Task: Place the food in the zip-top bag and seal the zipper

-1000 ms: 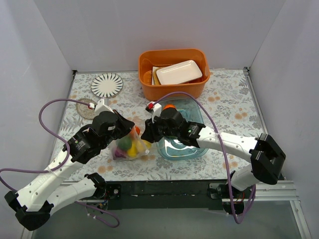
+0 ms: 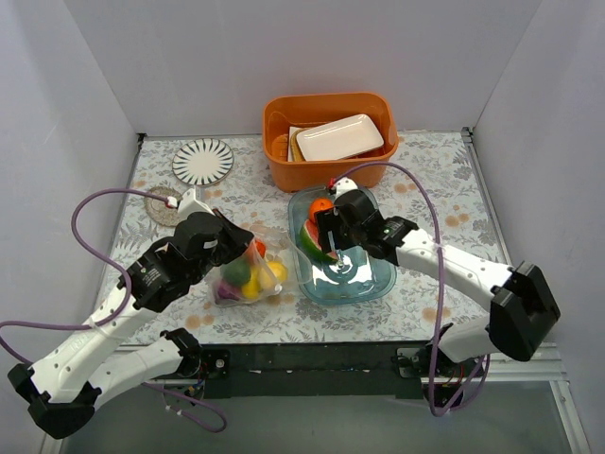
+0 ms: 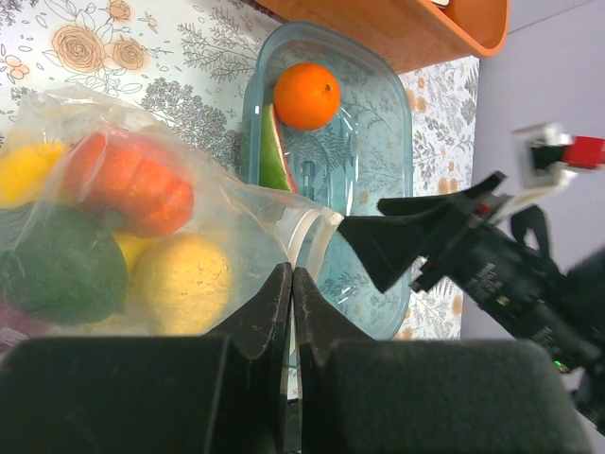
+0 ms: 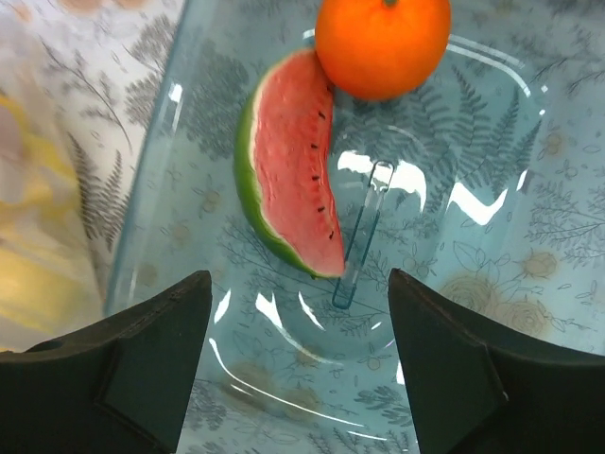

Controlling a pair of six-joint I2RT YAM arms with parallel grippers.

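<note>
A clear zip top bag (image 2: 299, 265) full of colourful food lies left of centre. In the left wrist view it holds a red-orange piece (image 3: 129, 183), a green one (image 3: 64, 262) and yellow ones (image 3: 181, 284). My left gripper is shut at the bag's edge, a bit of thin clear film seeming to meet its tips. A watermelon slice (image 4: 295, 170) and an orange (image 4: 382, 47) rest in the blue tray (image 4: 189, 57). Over that tray, my right gripper is open, with nothing between its fingers; the slice lies ahead of them.
A slim clear piece (image 4: 363, 235) lies in the tray beside the slice. Behind stands an orange bin (image 2: 277, 123) holding a white tray (image 2: 338, 138). A striped plate (image 2: 202, 162) and a woven round mat (image 2: 163, 210) are at the back left. Table on the right is free.
My right gripper has moved right, from beside the bag to over the blue tray, uncovering the bag's right side. My left arm and the bag have stayed in place.
</note>
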